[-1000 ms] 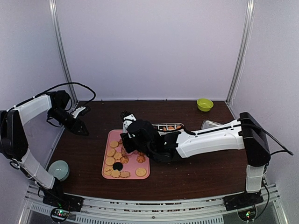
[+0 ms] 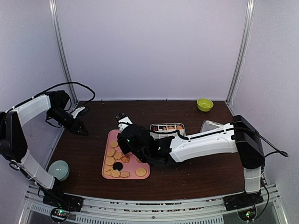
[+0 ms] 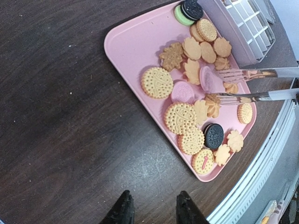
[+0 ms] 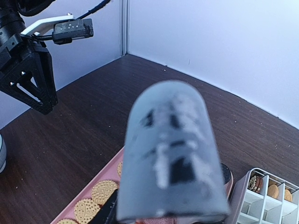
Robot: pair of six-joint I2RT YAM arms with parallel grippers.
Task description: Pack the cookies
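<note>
A pink tray (image 2: 107, 168) (image 3: 131, 65) holds round, flower-shaped, black sandwich and pink cookies. Beside it is a white compartment box (image 2: 167, 127) (image 4: 254, 210) with cookies in some cells. My left gripper (image 2: 82, 132) hangs at the left, fingertips apart with nothing between them. My right gripper (image 2: 125, 144) is over the tray, largely hidden by its arm in the top view and by the blurred grey tongs it holds in its wrist view. In the left wrist view its tongs reach among the cookies near a pink one (image 3: 207, 79); I cannot tell what they grip.
A blue bowl (image 2: 59, 169) stands at the front left, a green bowl (image 2: 205, 103) at the back right, and a clear container (image 2: 210, 124) behind the right arm. The table is clear behind and left of the tray.
The right arm has shifted slightly left and toward the front in the top view over the tray. The left arm has not visibly moved.
</note>
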